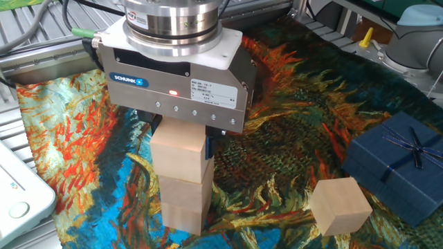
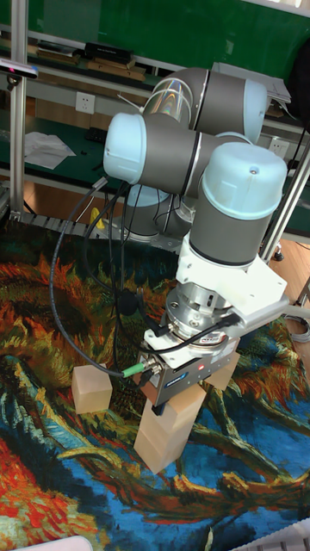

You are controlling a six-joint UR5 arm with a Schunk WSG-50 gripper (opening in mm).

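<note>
Three pale wooden blocks stand in a stack in exterior view 2: a top block (image 1: 178,152), a middle block (image 1: 181,191) and a bottom block (image 1: 182,218). Its faces are a little out of line. The Schunk gripper (image 1: 181,135) points down over the stack, its dark fingers (image 1: 210,144) on either side of the top block, close to its sides. Whether they press on it cannot be made out. In exterior view 3 the gripper body largely covers the fingers above the stack (image 2: 165,439).
A loose wooden block (image 1: 340,206) lies right of the stack, near a blue gift box (image 1: 401,162). Exterior view 3 shows loose blocks at the left (image 2: 92,388) and behind the gripper (image 2: 220,372). A white device (image 1: 21,197) borders the patterned cloth (image 1: 266,197).
</note>
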